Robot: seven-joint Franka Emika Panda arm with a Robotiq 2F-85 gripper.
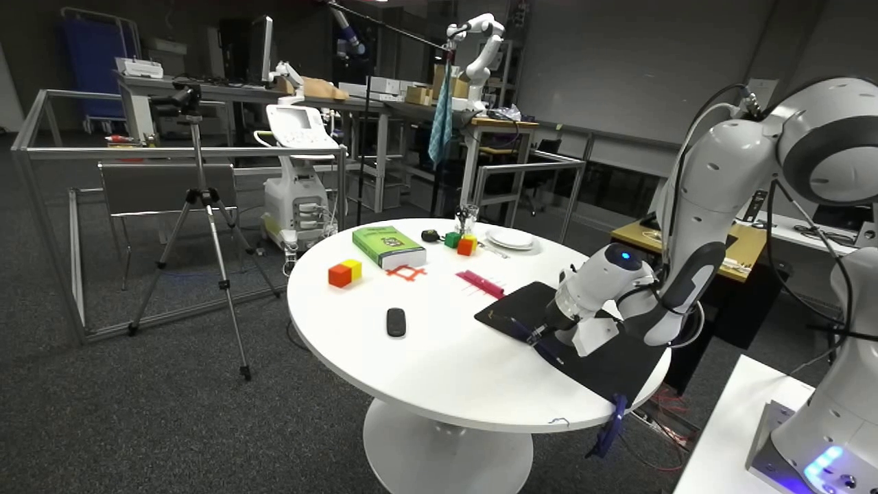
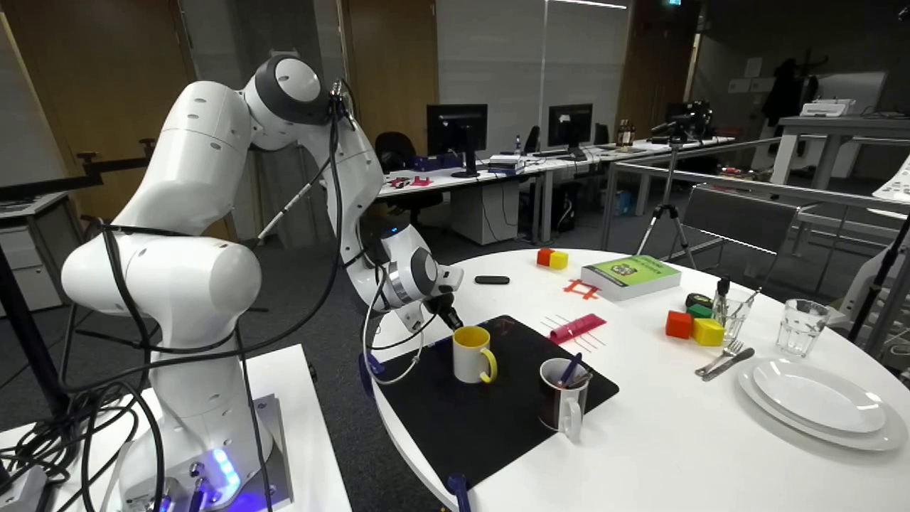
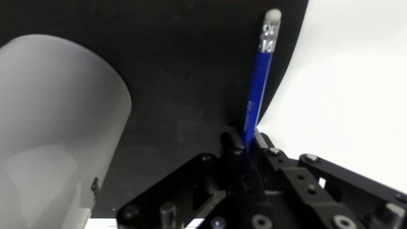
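A blue pencil (image 3: 259,84) with a white eraser is pinched between the fingers of my gripper in the wrist view. Its eraser end sticks out past the fingertips; the other end is hidden under the gripper. In exterior view 1 my gripper (image 1: 538,333) is low over the edge of the black mat (image 1: 502,311). A white mug with a yellow inside and handle (image 2: 470,363) stands upright on the mat, close to the gripper. Another white mug (image 2: 552,409), holding pens, stands farther along the mat. A pale curved mug side (image 3: 61,126) fills the wrist view's left.
A pink object (image 2: 577,328) lies just off the mat. Farther off are a black remote-like object (image 1: 396,322), a green book (image 1: 389,247), coloured cubes (image 1: 341,275), glasses and white plates (image 2: 815,397). White tabletop around the remote is clear.
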